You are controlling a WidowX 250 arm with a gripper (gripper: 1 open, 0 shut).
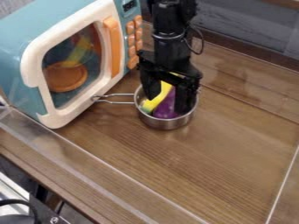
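A steel pot [166,122] with a long handle toward the left sits on the wooden counter. Inside it are a yellow banana-like item [156,95] and a purple eggplant-like item [166,107]. The black gripper [169,87] hangs open over the pot, its fingers down at the rim and partly hiding both items.
A toy microwave [49,63] stands at the left, an orange plate visible inside, close to the pot's handle. A grey wall [251,31] runs behind. The counter [228,166] is clear to the right and in front.
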